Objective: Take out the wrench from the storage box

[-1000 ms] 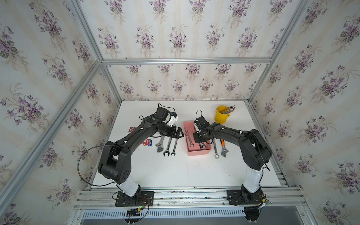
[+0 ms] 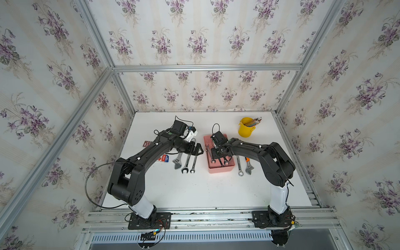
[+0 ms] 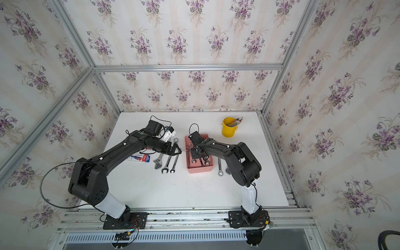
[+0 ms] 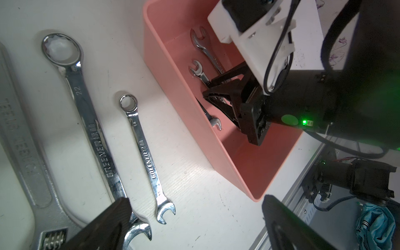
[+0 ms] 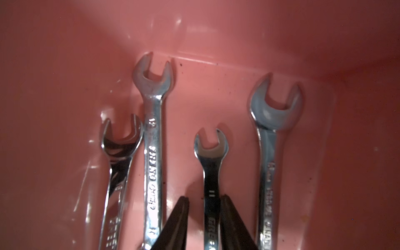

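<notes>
Several steel wrenches lie inside the pink storage box (image 2: 221,170). In the right wrist view a small wrench (image 5: 211,156) marked 11 runs down the middle of the box floor. Two wrenches, a longer one (image 5: 153,125) and a shorter one (image 5: 120,156), lie close together at the left wall, and a wider wrench (image 5: 273,112) lies to the right. My right gripper reaches down into the box, its fingers partly apart. The small wrench's shaft passes between them, close to the right finger. My left gripper stands open and empty beside the box, above the table.
Left of the box lie two combination wrenches, a large one (image 4: 93,133) and a small one (image 4: 143,150), and an adjustable wrench (image 4: 25,162). A yellow mug (image 2: 246,129) stands at the back right. Another wrench (image 2: 240,166) lies right of the box. The front table is clear.
My right gripper has moved left over the box, covering more of its left side. The left arm has stayed nearly where it was.
</notes>
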